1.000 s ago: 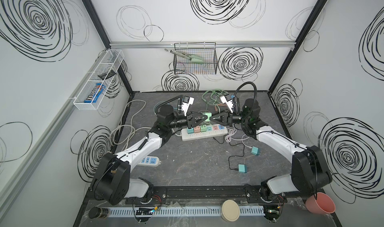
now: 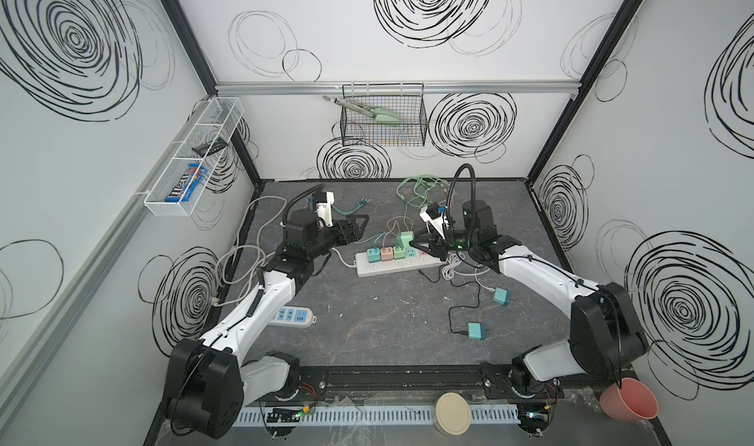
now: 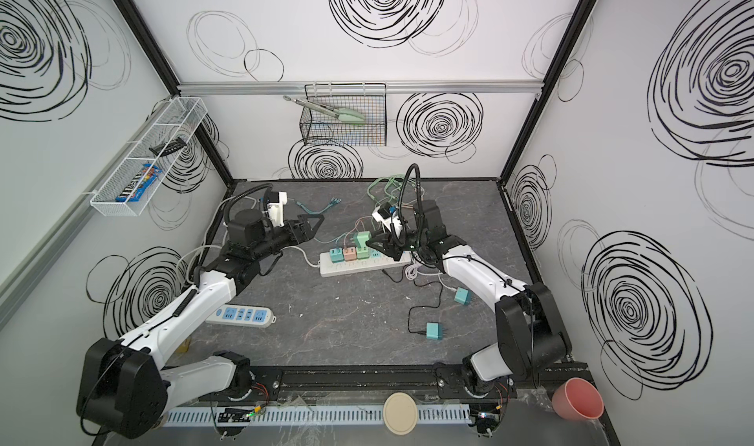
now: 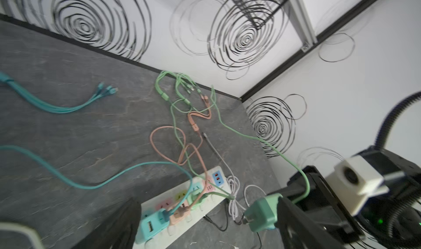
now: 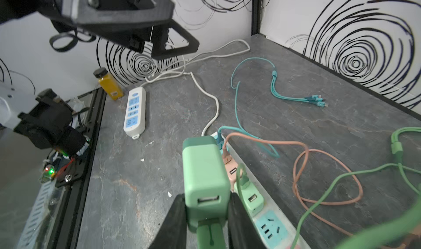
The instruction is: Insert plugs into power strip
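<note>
A long white power strip [image 2: 369,268] lies mid-table with teal [image 2: 373,255], pink [image 2: 386,254] and green [image 2: 399,253] plugs along it, cables trailing from them. My right gripper is shut on a pale green plug, held above the strip's sockets; a green cable runs up from it in the left wrist view. My left gripper [image 2: 357,227] stands open, back to the left and above the strip, nothing between its fingers.
A smaller power strip [image 3: 243,315] lies at the front left. Two loose teal adapters [image 2: 500,295] are at the front right, with several tangled cables behind and around the strip. The front middle of the table is mostly clear.
My left gripper has moved away leftward from the green plug. My right gripper, holding that plug, has tilted and lowered toward the strip.
</note>
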